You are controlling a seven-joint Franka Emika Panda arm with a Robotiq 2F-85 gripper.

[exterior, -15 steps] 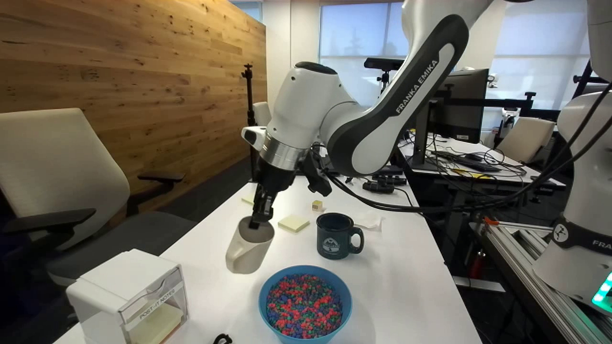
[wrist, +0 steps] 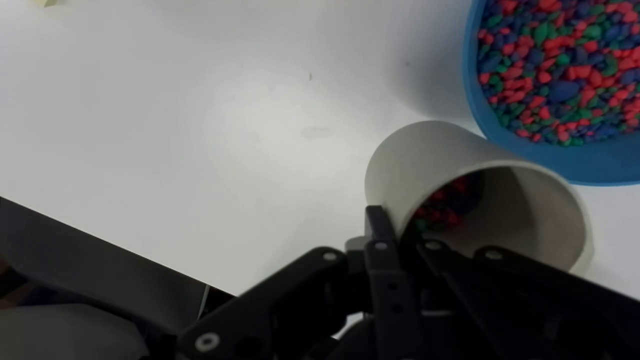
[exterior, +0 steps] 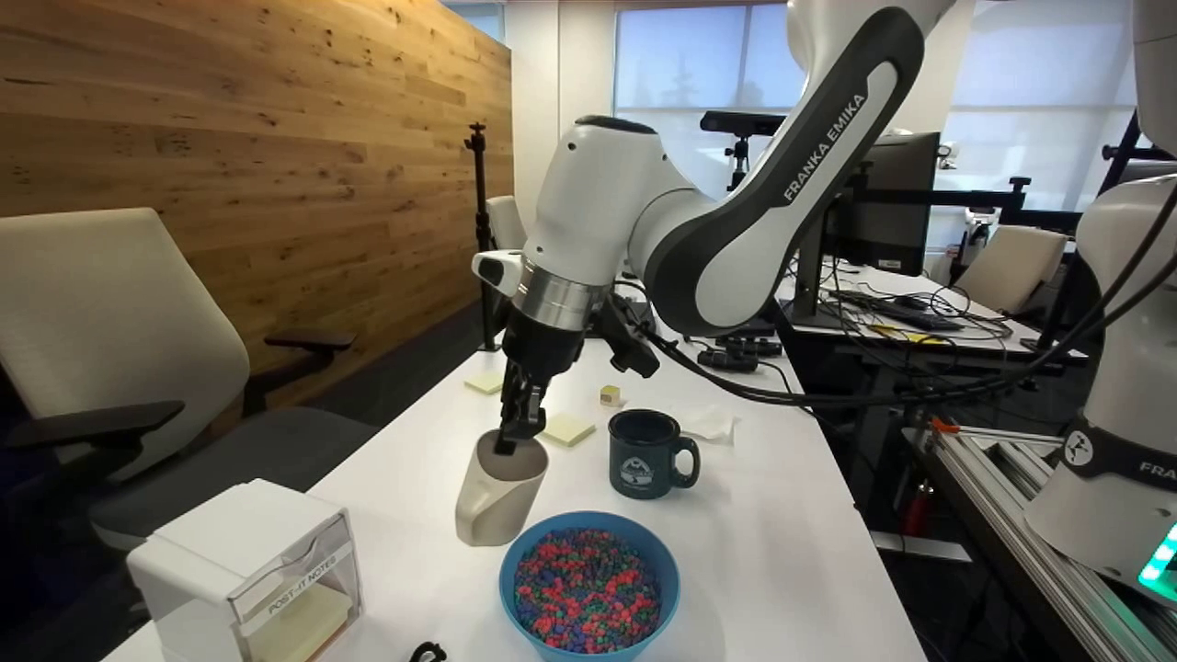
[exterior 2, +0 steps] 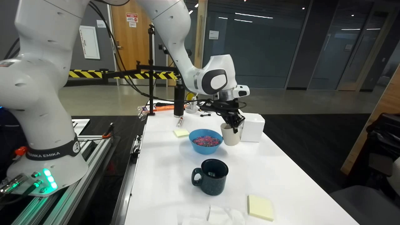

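A cream mug (exterior: 497, 502) stands close to the left side of the blue bowl (exterior: 508, 590) in exterior view 1, tilted slightly. My gripper (exterior: 514, 439) is shut on the mug's rim, one finger inside the opening. Looking into the mug (wrist: 444, 150) in the wrist view, I see some red, green and dark pebbles at the bottom. Small red, blue and green pebbles (wrist: 564, 78) fill much of the bowl. Whether the mug's base touches the table is hard to tell.
A dark green mug (exterior: 643, 463) is on the table behind the bowl. The white Post-it dispenser (exterior 2: 253, 128) stands apart from the cream mug, to the front left. Yellow note pads (exterior: 565, 429) and crumpled tissue (exterior: 712, 425) lie farther back. Clear table spreads right of the bowl.
The gripper and cream mug have moved to the right, closer to the bowl. The mug has become more upright. The bowl has shifted very slightly.
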